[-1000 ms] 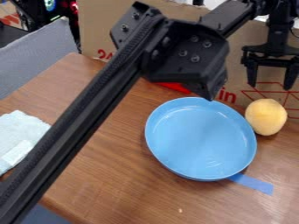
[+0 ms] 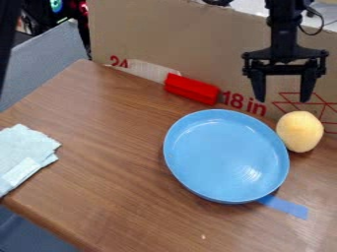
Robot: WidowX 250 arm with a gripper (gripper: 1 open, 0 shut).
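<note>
My black gripper [image 2: 281,87] hangs open at the upper right, in front of the cardboard backdrop, its fingers pointing down with nothing between them. It is above a round yellow object [image 2: 301,132], which sits to the right of a light blue plate [image 2: 226,156]. A red block-like object [image 2: 191,89] lies behind the plate, near the cardboard. A folded white cloth [image 2: 22,156] lies at the left edge of the wooden table [image 2: 112,167].
A cardboard wall [image 2: 178,44] with printed red lettering stands along the back. A grey surface lies beyond the table's left edge. The table's middle left is bare wood. A strip of blue tape sticks out below the plate.
The large black arm that crossed the view from lower left to top right has swung up and out of it, uncovering the table. The gripper stays at the upper right; the objects look unmoved.
</note>
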